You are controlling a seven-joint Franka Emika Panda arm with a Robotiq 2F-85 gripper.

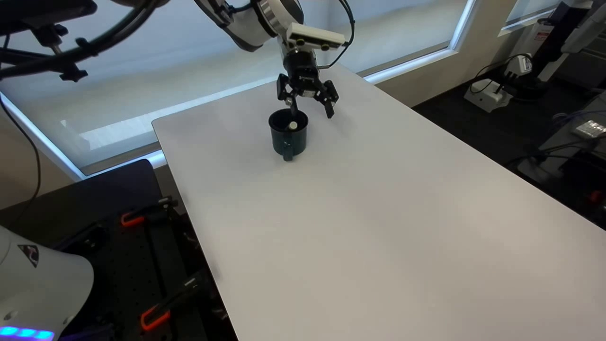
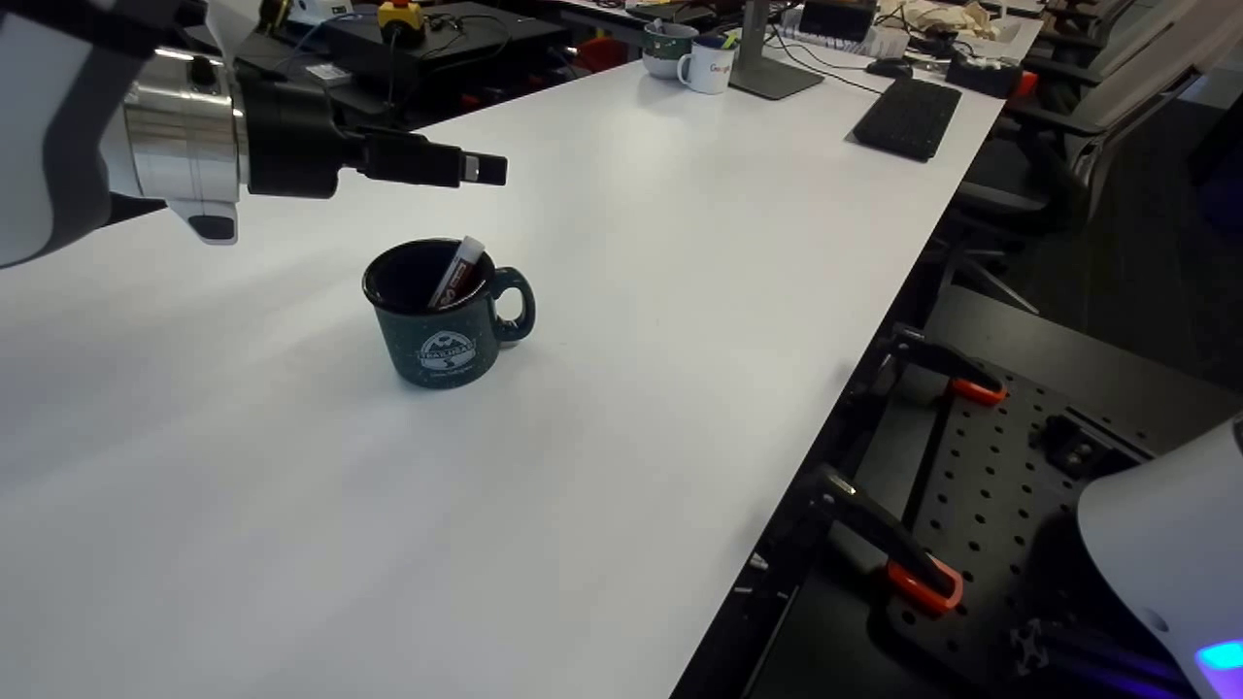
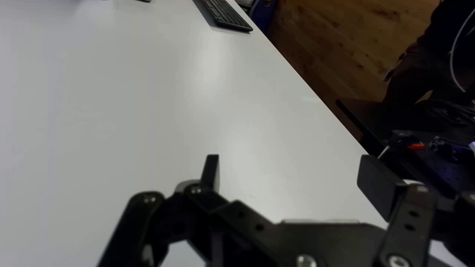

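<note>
A dark green mug (image 2: pixel 428 349) stands upright on the white table, its handle (image 2: pixel 520 305) towards the right in exterior view 2. Leaning inside it is a marker (image 2: pixel 457 272) with a whitish end above the rim. In exterior view 1 the mug (image 1: pixel 288 139) sits near the table's far left corner. My gripper (image 1: pixel 310 112) is just behind and above it, fingers spread wide with nothing between them. The wrist view shows the gripper open over bare table; neither mug nor marker appears there.
Around the mug the white table (image 1: pixel 397 227) is broadly clear. A keyboard (image 2: pixel 909 116), a white mug (image 2: pixel 707 64) and a monitor stand (image 2: pixel 775 76) are at the far end. Clamps with orange handles (image 2: pixel 926 586) line the dark mount beside the table edge.
</note>
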